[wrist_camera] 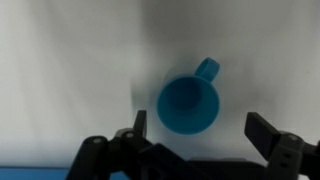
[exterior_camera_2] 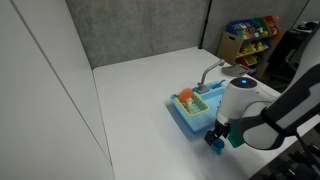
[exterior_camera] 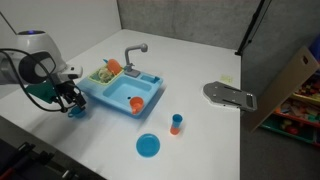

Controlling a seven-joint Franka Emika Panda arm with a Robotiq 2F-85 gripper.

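Observation:
A blue cup [wrist_camera: 188,104] with a small handle stands upright on the white table, its mouth facing my camera in the wrist view. My gripper is open above it, with one finger [wrist_camera: 139,125] to the left of the cup and the other to the right, both clear of its wall. In exterior view 1 the arm reaches down at the left, and the cup [exterior_camera: 76,113] shows just below the gripper. From the other side, the cup [exterior_camera_2: 217,145] is partly hidden by the arm.
Beside the gripper stands a blue toy sink [exterior_camera: 122,95] with a grey faucet [exterior_camera: 133,55], an orange cup [exterior_camera: 137,104] and a green rack [exterior_camera: 103,74]. Farther right are a blue plate [exterior_camera: 148,145], a blue-and-orange cup [exterior_camera: 176,124] and a grey tray [exterior_camera: 230,96]. The front right is clear.

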